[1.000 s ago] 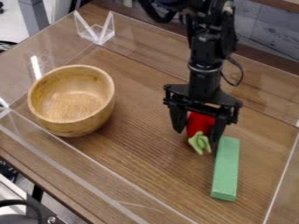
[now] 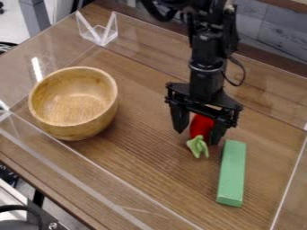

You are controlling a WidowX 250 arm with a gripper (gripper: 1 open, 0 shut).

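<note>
The black gripper (image 2: 200,120) hangs over the middle-right of the wooden table, its fingers around a red object (image 2: 202,131) with a green part (image 2: 198,148) poking out toward the front. Whether the fingers are closed on it is hidden. A green rectangular block (image 2: 232,172) lies just right of and in front of the gripper.
A wooden bowl (image 2: 74,99) sits on the left of the table (image 2: 132,180). A clear plastic V-shaped piece (image 2: 95,25) is at the back left. The front middle of the table is clear.
The gripper has shifted slightly left, and the red and green object with it sits a little further left. The green block has not visibly moved.
</note>
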